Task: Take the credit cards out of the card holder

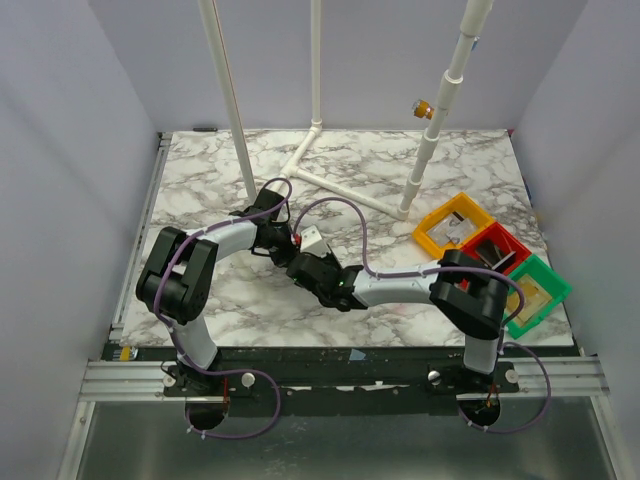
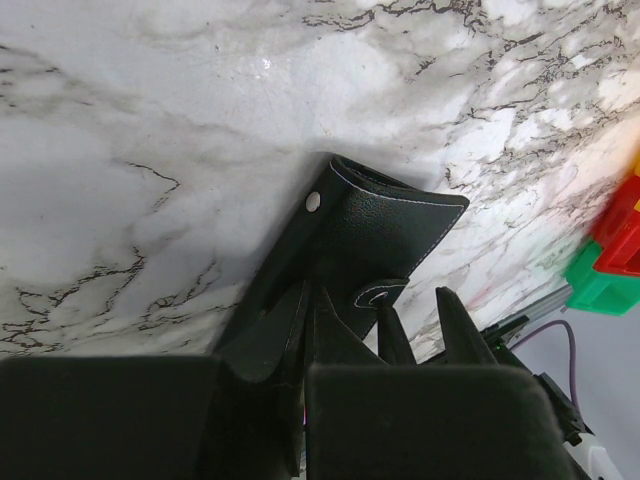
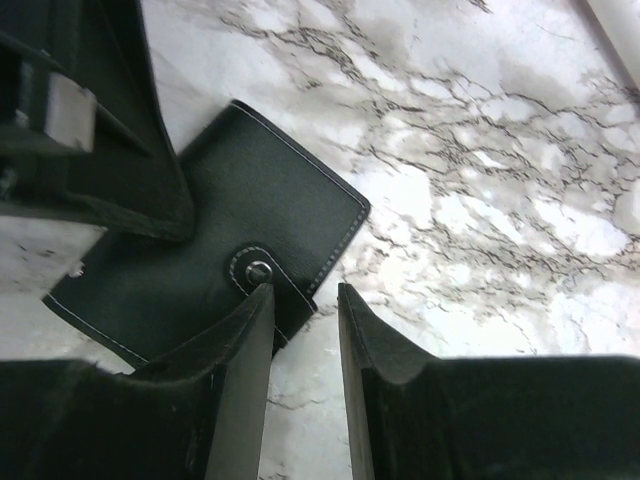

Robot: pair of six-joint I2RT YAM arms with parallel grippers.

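A black leather card holder (image 2: 385, 230) (image 3: 300, 190) lies folded on the marble table, with a round stud and a snap strap (image 3: 258, 272). My left gripper is shut and sits low on the holder; I see nothing between its fingers. It also shows at the upper left of the right wrist view. My right gripper is open, its tips at the holder's strap edge. In the top view both grippers meet near the table's middle and hide most of the holder. No cards can be made out in the holder.
Yellow (image 1: 435, 245), red (image 1: 518, 250) and green (image 1: 555, 285) bins stand at the right, some with flat items inside. White pipes (image 1: 350, 195) stand on the back of the table. The front of the table is clear.
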